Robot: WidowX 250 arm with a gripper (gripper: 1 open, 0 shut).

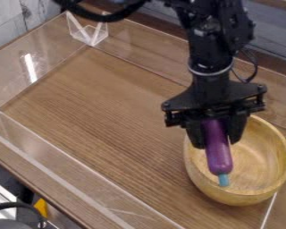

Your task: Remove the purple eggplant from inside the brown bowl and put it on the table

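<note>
The purple eggplant point(218, 154) hangs steeply from my gripper point(216, 130), which is shut on its upper part. Its light blue tip point(223, 180) points down over the brown bowl point(274, 185). From this angle, I cannot tell whether the tip touches the bowl's floor. The black gripper body covers the far rim of the bowl.
Wooden table point(92, 112) lies broad and clear to the left of the bowl. At the far left back stands a clear-and-white angular object point(88, 29). Clear walls edge the table. A black cable and an orange part point(40, 207) sit at the lower left corner.
</note>
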